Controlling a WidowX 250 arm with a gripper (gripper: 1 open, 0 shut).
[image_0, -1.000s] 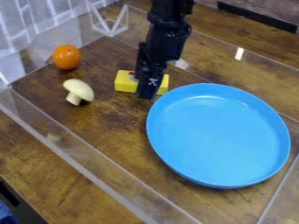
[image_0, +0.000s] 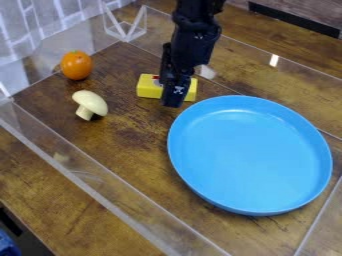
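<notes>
My black gripper (image_0: 175, 88) hangs from the top centre, its fingertips low over a yellow block (image_0: 150, 85) on the wooden table, overlapping it in view. The fingers look apart on either side of part of the block, though whether they touch it is hard to tell.
An orange tomato-like item (image_0: 75, 66) and a pale mushroom (image_0: 90, 103) lie to the left. A large blue plate (image_0: 249, 155) fills the right front. Bare table (image_0: 107, 190) shows at the lower left and upper right, with clear plastic walls along the left.
The gripper has shifted very slightly over the yellow block. Everything else looks the same, except that the yellow block has shifted slightly away and to the right.
</notes>
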